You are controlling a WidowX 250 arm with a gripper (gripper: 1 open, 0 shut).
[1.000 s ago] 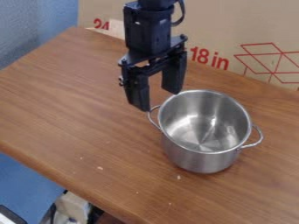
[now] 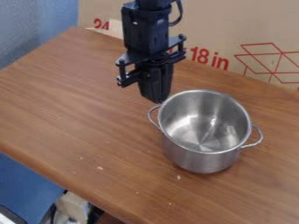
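My gripper [image 2: 155, 87] hangs at the upper middle of the view, shut, with its black fingers together and nothing visible between them. Below and to the right of it stands a steel pot [image 2: 204, 135] with two loop handles, upright on the wooden table. The fingertips are just above and left of the pot's rim; whether they touch it I cannot tell.
The wooden table [image 2: 82, 122] is bare across its left and front. A cardboard sheet [image 2: 246, 48] with red print stands behind it. Blue surface [image 2: 35, 179] shows beyond the table's left edge, with some objects at the bottom left.
My gripper has closed: its two fingers were spread apart and are now together. The pot has not visibly moved.
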